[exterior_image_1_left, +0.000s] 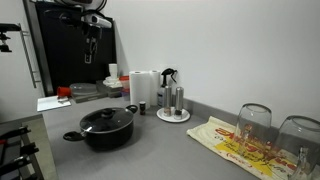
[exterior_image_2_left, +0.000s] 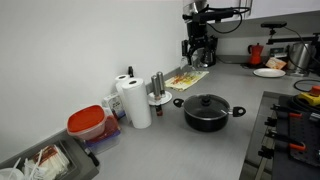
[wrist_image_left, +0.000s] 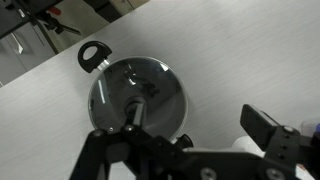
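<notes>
A black pot (exterior_image_1_left: 100, 138) with a glass lid (exterior_image_1_left: 103, 120) on it stands on the grey table, a handle on each side. High above the table, apart from the pot, hangs my gripper (exterior_image_2_left: 197, 54), open and empty. From the wrist, the lid (wrist_image_left: 165, 85) fills the left and middle of the view, below the spread fingers. One finger (wrist_image_left: 258, 122) lies over bare table to the right of the lid; the other overlaps the lid's lower part and covers some of it.
Beside the pot are a paper towel roll (exterior_image_2_left: 134, 104) and a white plate (exterior_image_1_left: 173, 116) with tall grinders. Two glass jars (exterior_image_1_left: 254, 122) rest on a patterned cloth (exterior_image_1_left: 220, 136). A red-lidded container (exterior_image_2_left: 87, 122) stands near the wall. Bare table surrounds the pot's front.
</notes>
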